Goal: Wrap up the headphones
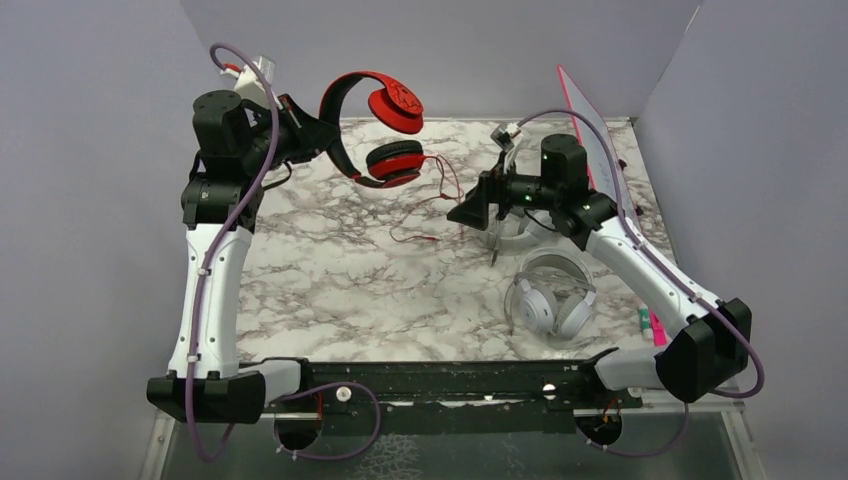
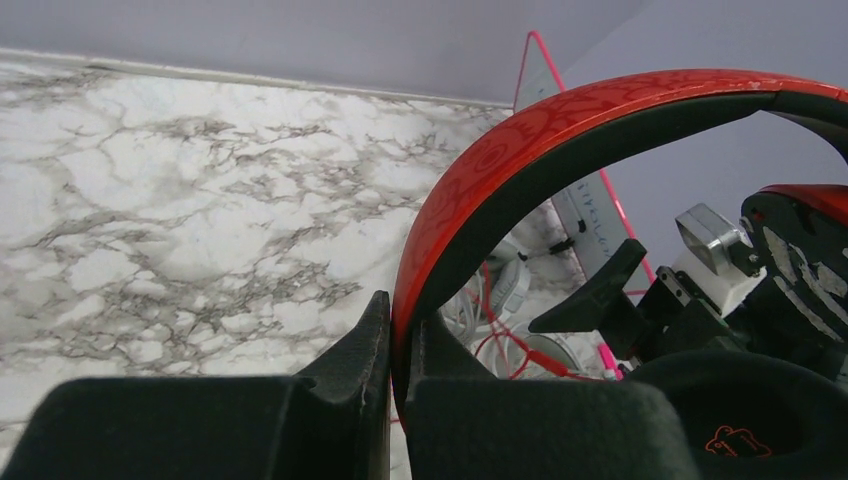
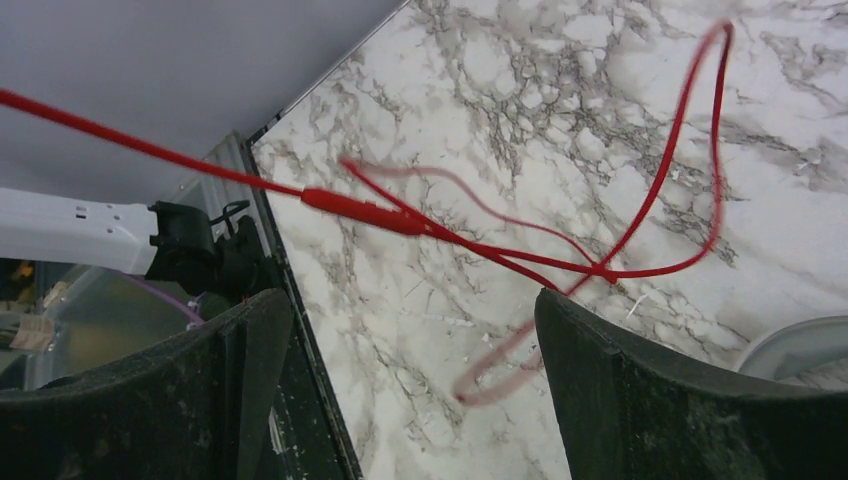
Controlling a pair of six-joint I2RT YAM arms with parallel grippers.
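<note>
Red-and-black headphones hang in the air at the back left of the top view. My left gripper is shut on their headband, which arches up and right in the left wrist view. From the lower ear cup trails a red cable, its loops hanging free toward the table's middle. My right gripper stands open; in the right wrist view the cable crosses ahead of its parted fingers, with nothing gripped. In the top view the right gripper is just right of the cable.
White headphones sit at the front right, and a second white set lies partly under the right gripper. A pink-edged board leans along the right side. The marble table is otherwise bare at left and front.
</note>
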